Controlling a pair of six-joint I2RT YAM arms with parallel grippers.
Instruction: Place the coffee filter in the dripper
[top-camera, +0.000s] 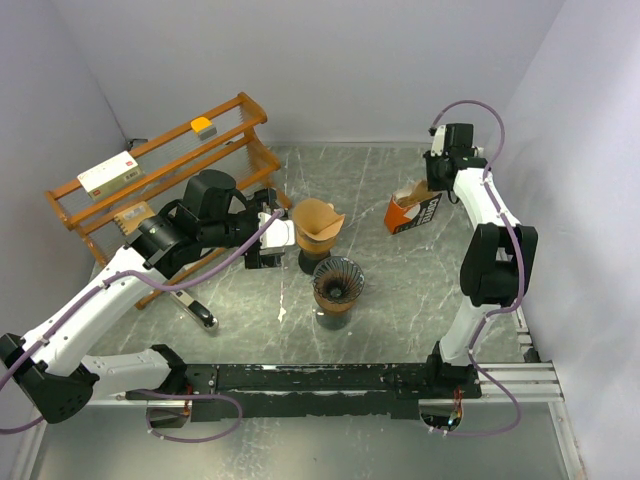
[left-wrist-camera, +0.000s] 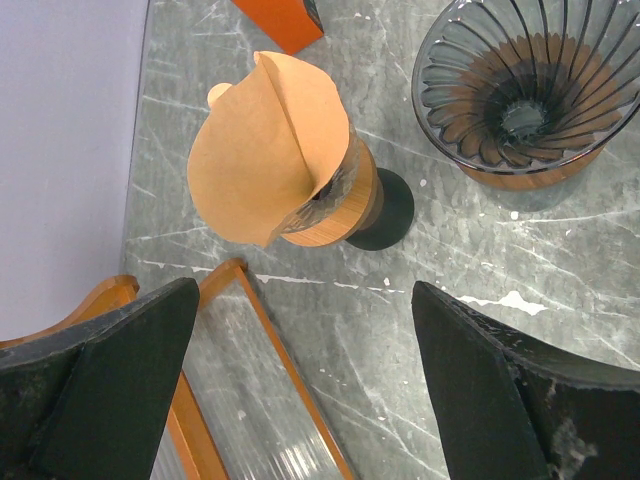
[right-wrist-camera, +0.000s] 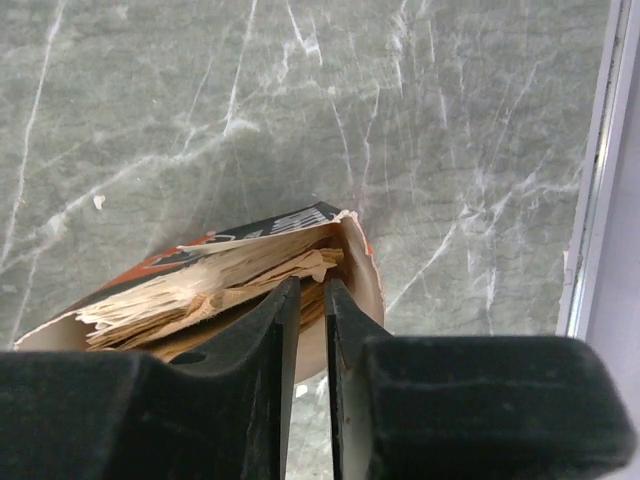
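A folded paper filter (left-wrist-camera: 240, 160) sits in a dripper on a black stand (top-camera: 312, 258), near the centre of the top view. In front of it stands a ribbed smoked dripper (top-camera: 338, 285). My left gripper hangs beside the filter, open and empty. My right gripper is over the open orange box of filters (top-camera: 400, 214), its fingers a little apart at the stacked papers (right-wrist-camera: 170, 305); whether paper lies between them is unclear.
A wooden rack (top-camera: 160, 175) with small boxes fills the left side. A long, thin silver tool (top-camera: 194, 310) with a dark end lies at the front left. The marble table (top-camera: 400, 300) is clear at front right.
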